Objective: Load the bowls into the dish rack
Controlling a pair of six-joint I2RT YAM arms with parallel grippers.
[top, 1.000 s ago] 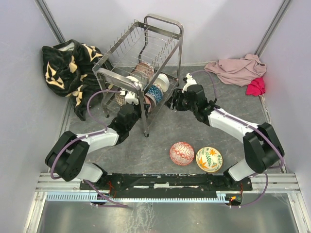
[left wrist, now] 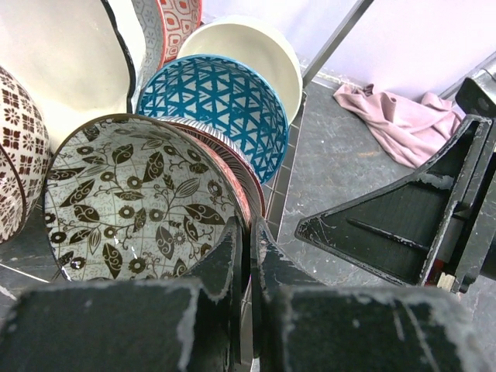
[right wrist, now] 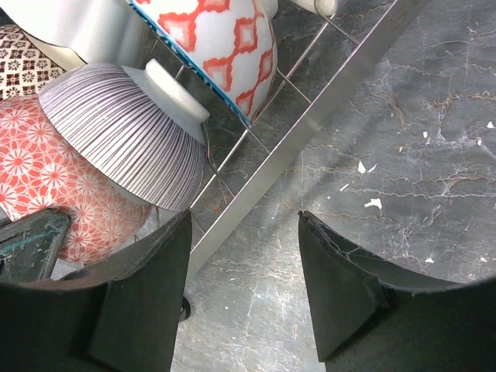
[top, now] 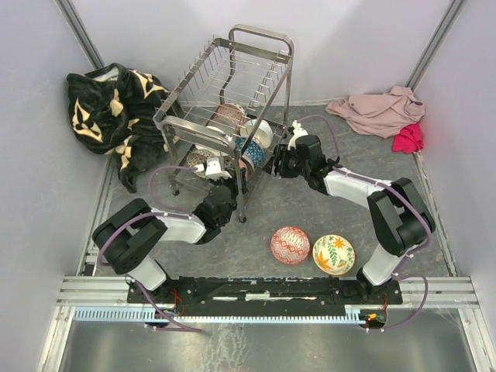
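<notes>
The dish rack [top: 263,54] holds several bowls on its lower tier. My left gripper is shut on the rim of a floral-patterned bowl [left wrist: 139,201], beside a blue patterned bowl [left wrist: 225,93]. My right gripper is part open at the rack's right side, nothing between its fingers, near a striped bowl [right wrist: 124,139]. A red patterned bowl [top: 290,245] and a yellow floral bowl [top: 333,254] lie on the floor in front.
A dark patterned blanket [top: 108,116] lies at the back left, a pink cloth [top: 372,112] and a red cloth [top: 408,139] at the back right. The floor right of the rack is mostly clear.
My left arm has shifted rightward and toward the front of the rack. My right arm has moved slightly, its gripper staying beside the rack's right edge.
</notes>
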